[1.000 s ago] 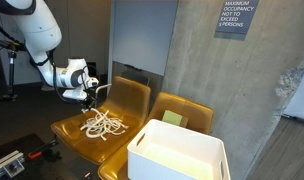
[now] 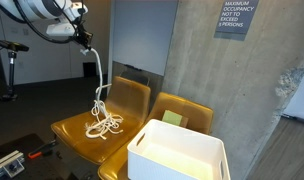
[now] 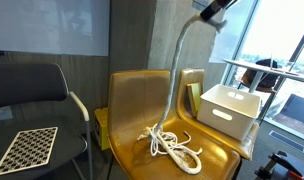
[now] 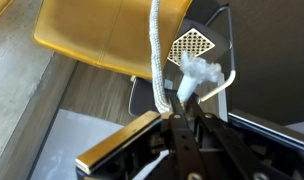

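Observation:
A white rope [image 2: 99,80] hangs from my gripper [image 2: 87,49], which is raised high at the left of exterior view 1. The lower part of the rope lies in a loose tangle on the seat of a tan chair [image 2: 128,104]. Exterior view 2 shows the same rope [image 3: 173,85] rising from coiled loops on the seat to the top edge. In the wrist view the gripper is shut on the rope [image 4: 155,50] near one end, and a short frayed tip [image 4: 198,72] sticks out beyond the fingers.
A white bin [image 2: 177,150] stands on the second tan chair, with a greenish-yellow block [image 2: 175,118] behind it. A dark chair [image 3: 37,105] with a perforated seat patch is at the left of exterior view 2. Open air surrounds the raised gripper.
My gripper has risen from low over the seat to high above it. The rope is drawn up into a long hanging length, with a smaller tangle on the chair.

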